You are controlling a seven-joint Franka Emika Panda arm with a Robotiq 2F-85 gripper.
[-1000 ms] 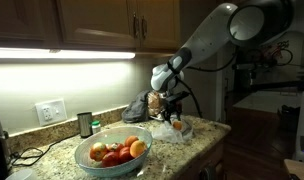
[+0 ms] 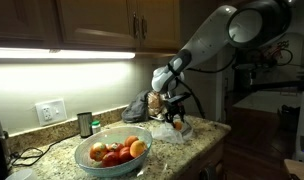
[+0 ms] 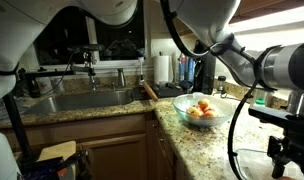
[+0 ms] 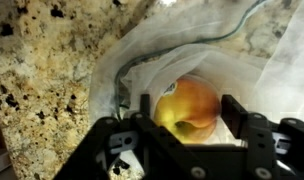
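Note:
A yellow and red round fruit (image 4: 189, 107) lies inside a clear plastic bag or wrap (image 4: 122, 65) in the wrist view. My gripper is over it, fingers part open, with one finger on each side of the fruit. Whether either finger touches it cannot be told. From exterior view 1, the gripper (image 2: 176, 108) points down just above the orange-looking fruit (image 2: 178, 125) and the crumpled clear plastic (image 2: 164, 132). Exterior view 2 has the gripper (image 3: 276, 165) at the lower right, over a clear container rim (image 3: 254, 158).
A large pale bowl (image 2: 85, 160) of several red and orange fruits stands on the speckled counter (image 2: 170, 160), nearer the camera. Behind are a dark-lidded canister (image 2: 85, 125) and a grey bag (image 2: 138, 108). A sink (image 3: 67, 98) lies far left in exterior view 2.
My gripper appears slightly lower over the fruit than before. The bowl and the plastic look unmoved.

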